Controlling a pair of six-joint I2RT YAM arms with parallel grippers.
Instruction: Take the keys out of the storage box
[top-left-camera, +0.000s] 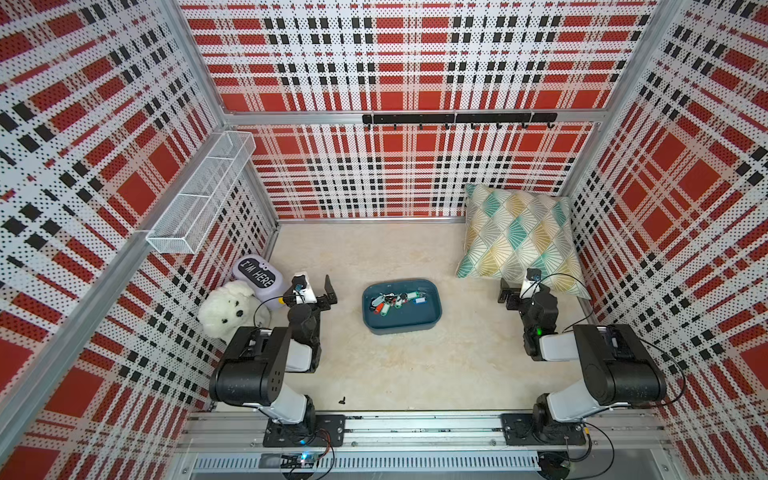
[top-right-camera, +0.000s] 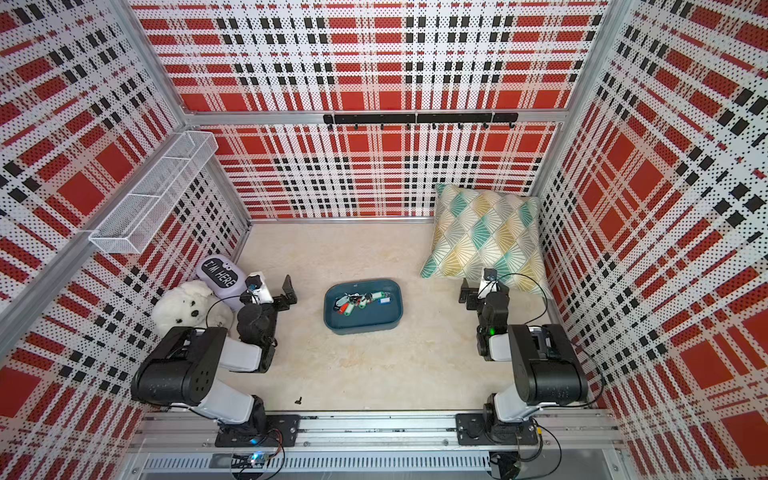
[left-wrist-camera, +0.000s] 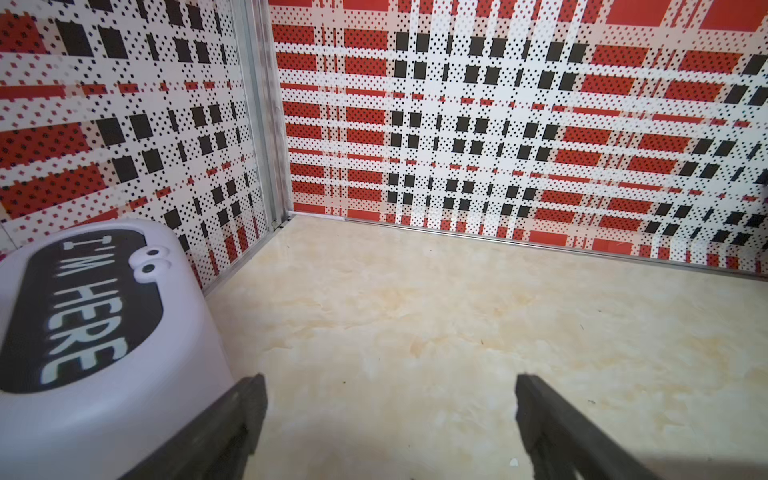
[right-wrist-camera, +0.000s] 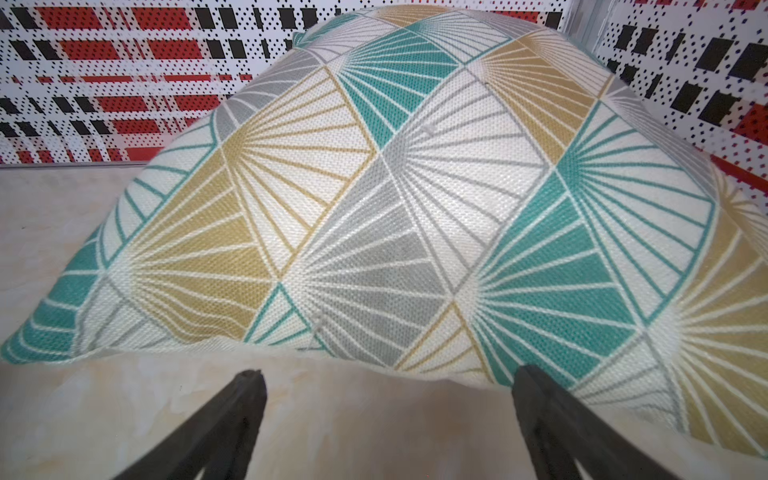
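A teal storage box (top-left-camera: 402, 326) stands in the middle of the table, its top uncovered. Inside it lies a jumble of keys (top-left-camera: 390, 302) with red, green, white and blue tags; the single pieces are too small to tell apart. My left gripper is open to the left of the box, its fingers empty. Over on the right, in front of the cushion, my right gripper is also open and holds nothing. Both grippers are well apart from the box, and neither wrist view shows the box or keys.
A patterned cushion (top-right-camera: 484, 236) leans at the back right, close to the right gripper. A lilac "I'M HERE" object (left-wrist-camera: 184, 336) and a white plush dog (top-right-camera: 190, 308) crowd the left arm. A small black piece (top-left-camera: 341, 400) lies near the front edge. Table around the box is clear.
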